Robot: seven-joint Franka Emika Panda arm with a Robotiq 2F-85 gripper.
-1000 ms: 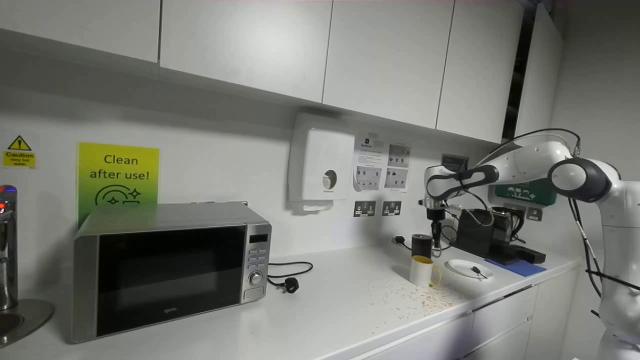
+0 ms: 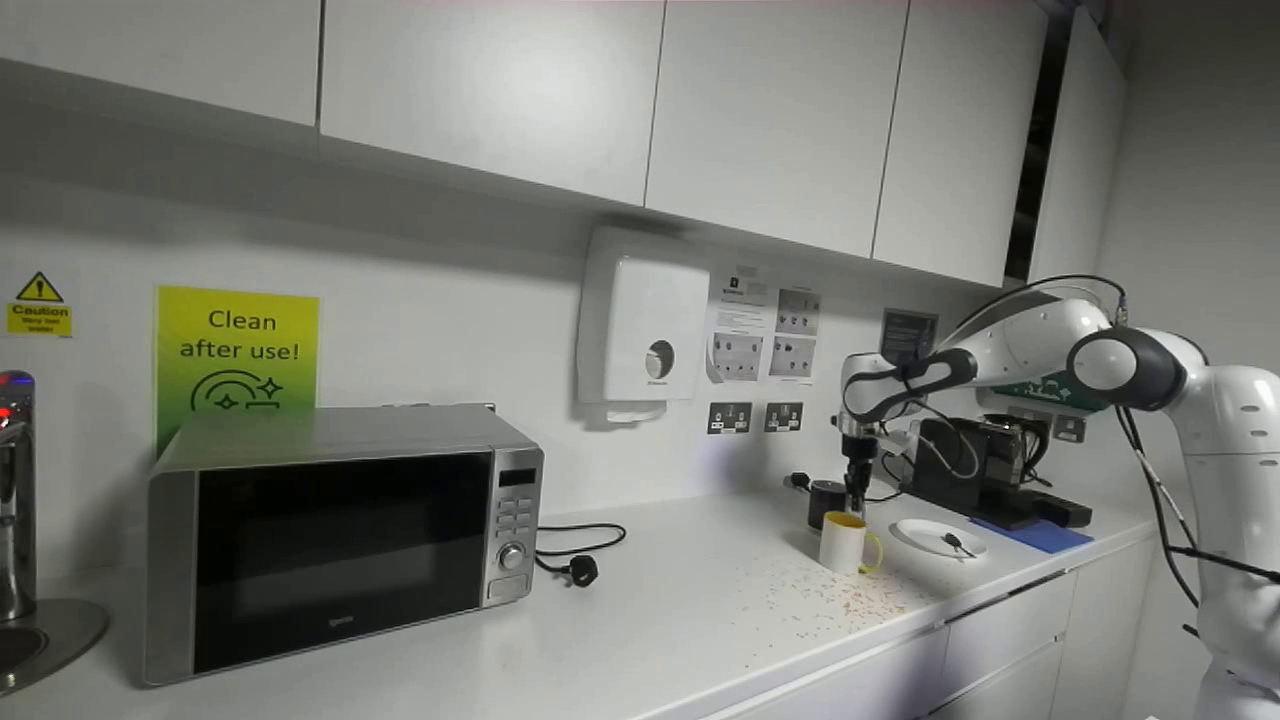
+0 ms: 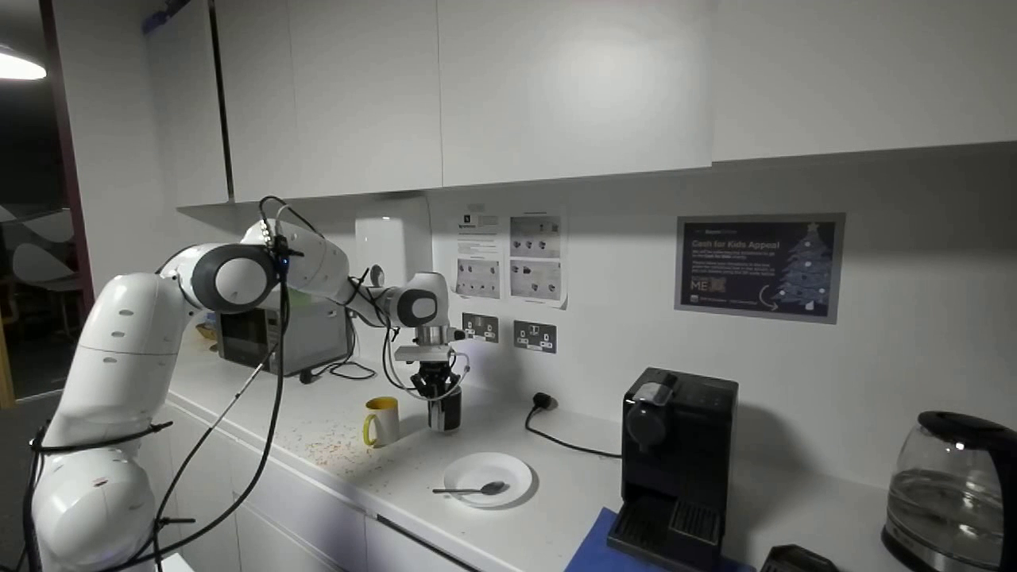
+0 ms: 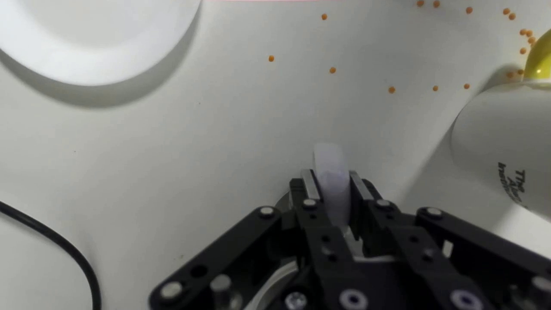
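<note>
A dark mug (image 2: 825, 502) with a pale handle is behind the white mug in the first exterior view. My gripper is shut on that pale handle (image 4: 332, 175), which stands upright between the fingers in the wrist view. Most of the dark mug's body is hidden under the gripper there; in the second exterior view the dark mug (image 3: 448, 415) shows below the gripper. Whether its base touches the counter I cannot tell. The white mug (image 3: 383, 419), yellow inside and with a yellow handle, stands upright close by, apart from the gripper.
Small orange bits (image 2: 840, 600) lie scattered around the white mug. A white plate (image 3: 460, 469) with a spoon (image 3: 490, 489) is nearer the coffee machine (image 3: 682, 457). A black cable (image 3: 572, 445) runs along the back. Free counter (image 2: 672, 588) stretches towards the microwave (image 2: 342, 540).
In the first exterior view, my gripper and the dark mug have shifted a little left together. The arm has followed; the white mug and plate look unmoved.
</note>
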